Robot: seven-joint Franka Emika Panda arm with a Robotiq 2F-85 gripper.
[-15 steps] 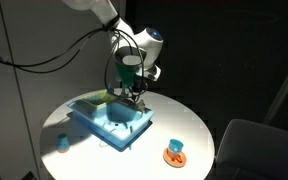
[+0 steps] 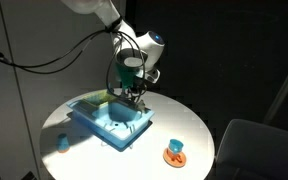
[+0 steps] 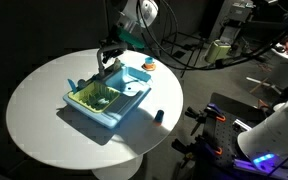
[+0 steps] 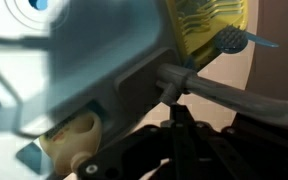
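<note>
A light-blue toy sink [image 2: 110,124] sits on the round white table, with a yellow dish rack [image 3: 94,95] at one end. Its grey tap [image 4: 224,95] rises at the rim and crosses the wrist view. My gripper is shut, its dark fingertips close to the base of the tap. No object shows between them, and I cannot tell whether they touch the tap. In the second exterior view, the arm [image 3: 117,45] reaches over the sink's far side.
A blue cup [image 2: 176,145] rests on an orange saucer [image 2: 174,158] to the sink's right. Another small blue item [image 2: 63,143] stands on the left. One side of the table [image 3: 44,90] is bare. A black chair [image 2: 254,150] is close by.
My arm has shifted very slightly to the right over the sink. The sink, the cup and the saucer look unmoved.
</note>
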